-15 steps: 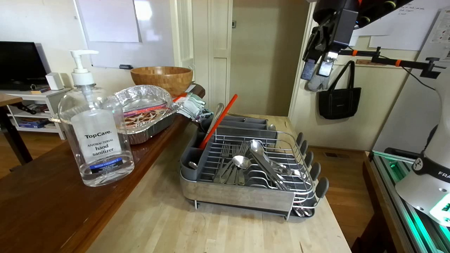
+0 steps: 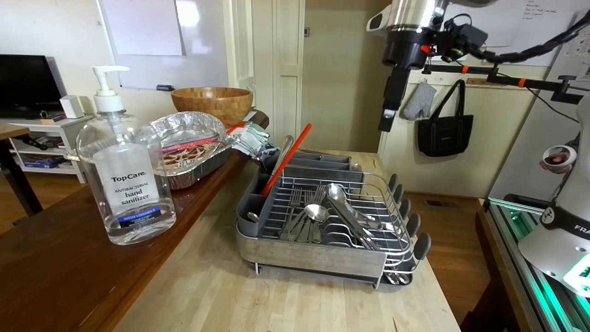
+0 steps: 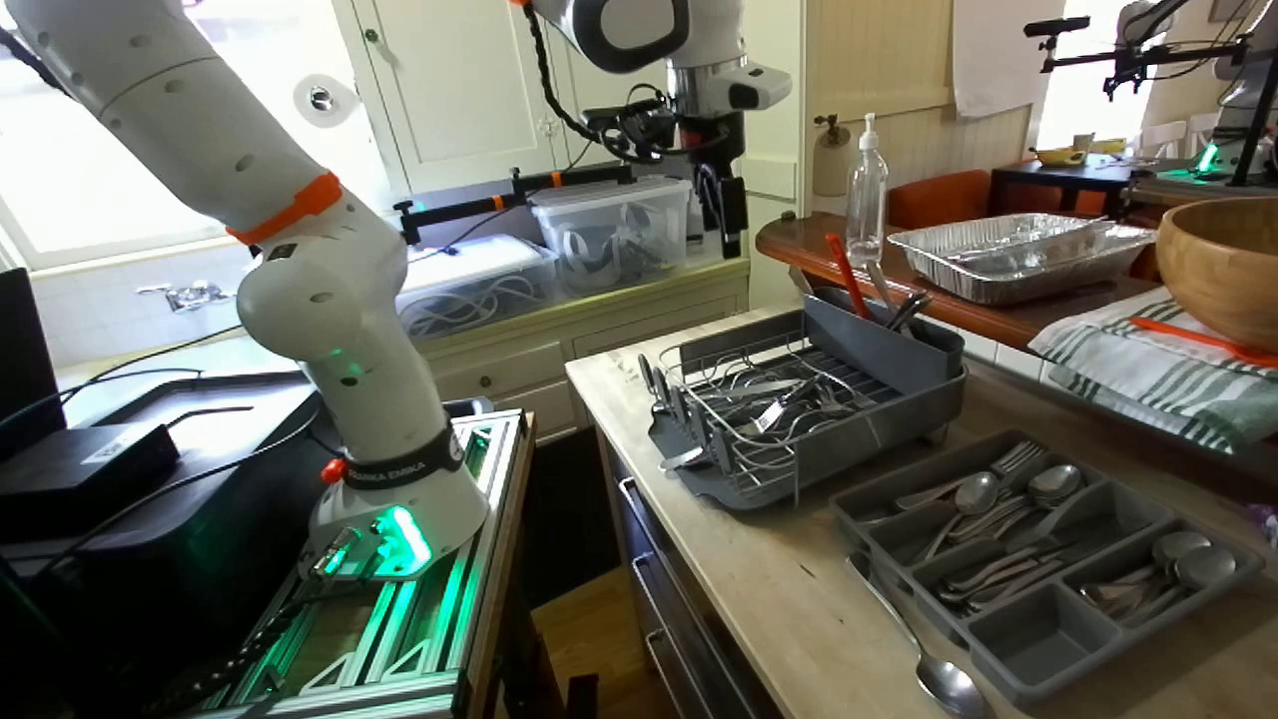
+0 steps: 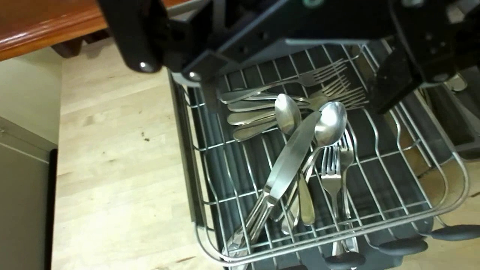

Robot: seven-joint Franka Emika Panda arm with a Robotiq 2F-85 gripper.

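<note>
My gripper (image 2: 386, 128) is high above the counter, pointing down, clear of everything; exterior view 2 shows the same gripper (image 3: 732, 250) above the rack's height. In the wrist view its fingers (image 4: 392, 87) stand wide apart, open, with nothing held. Below is the grey dish rack (image 2: 312, 255), holding loose cutlery. The wrist view shows forks (image 4: 321, 74) lying side by side, two spoons (image 4: 332, 122) with their bowls close together, long knives (image 4: 290, 159) lying slantwise, and more forks (image 4: 331, 180) near the rack's wire end. A grey cutlery tray (image 3: 994, 647) on the counter has sorted cutlery in its compartments.
A lone spoon (image 3: 947, 685) lies beside the tray. Upright utensils, including a red-handled one (image 2: 287, 157), rise from the rack's caddy. On the raised wooden ledge stand a sanitizer bottle (image 2: 132, 188), a foil pan (image 2: 191, 176) and a wooden bowl (image 2: 213, 102). Bare counter (image 4: 121, 180) borders the rack.
In exterior view 1 my gripper has shifted a little left and turned, so its fingers now show nearly edge-on. The rack and its cutlery look unmoved.
</note>
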